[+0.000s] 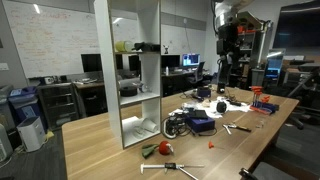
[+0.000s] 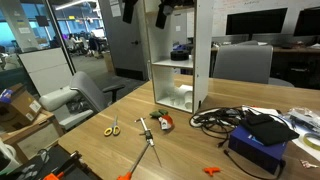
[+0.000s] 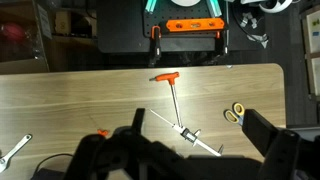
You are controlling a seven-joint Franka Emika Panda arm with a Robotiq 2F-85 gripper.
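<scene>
My gripper hangs high over the wooden table, its two dark fingers wide apart and nothing held between them. Below it in the wrist view lie an orange-handled T-shaped tool (image 3: 173, 86) and a long silver tool (image 3: 186, 132). Yellow-handled scissors (image 3: 234, 113) rest to their right. At the left edge is a silver wrench-like tool (image 3: 14, 151), with a small orange piece (image 3: 103, 132) between. The second exterior view also shows the scissors (image 2: 112, 128) and a red item (image 2: 166, 122) by the shelf.
A tall white shelf (image 1: 112, 75) stands on the table. Black cables (image 2: 210, 120) and a blue box (image 2: 256, 149) clutter one side. The dark base area with an orange bar (image 3: 195, 25) borders the table. Bare wood surrounds the loose tools.
</scene>
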